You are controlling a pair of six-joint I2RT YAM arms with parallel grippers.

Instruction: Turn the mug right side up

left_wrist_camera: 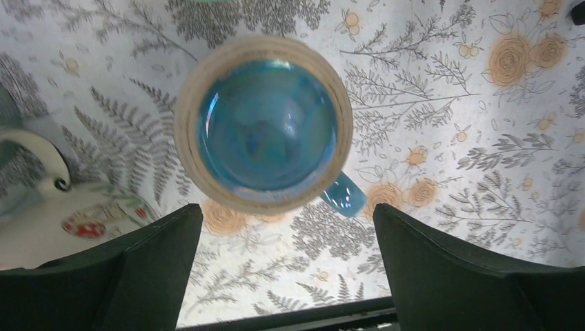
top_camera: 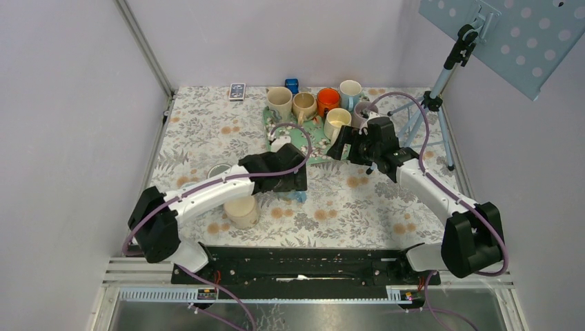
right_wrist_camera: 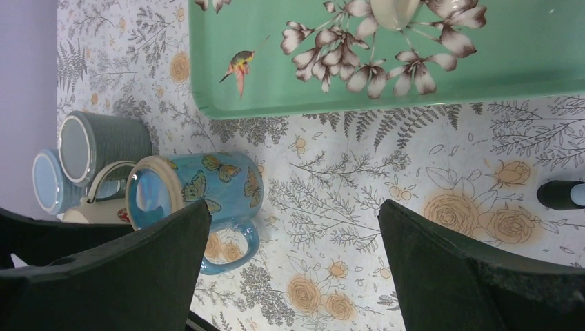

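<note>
A blue mug with butterflies stands below my left gripper; from above in the left wrist view its tan rim or base ring (left_wrist_camera: 190,127) encircles a glossy blue centre, with the handle (left_wrist_camera: 345,196) at lower right. In the top view it is mostly hidden under the left gripper (top_camera: 293,179), which is open over it, fingers empty. My right gripper (top_camera: 339,143) hangs open and empty over the front right of the tray.
The green tray (right_wrist_camera: 359,96) holds several mugs at the back. Several other cups (top_camera: 241,215) stand at the left and front left. A stand (top_camera: 445,138) is at the right. The front right table is clear.
</note>
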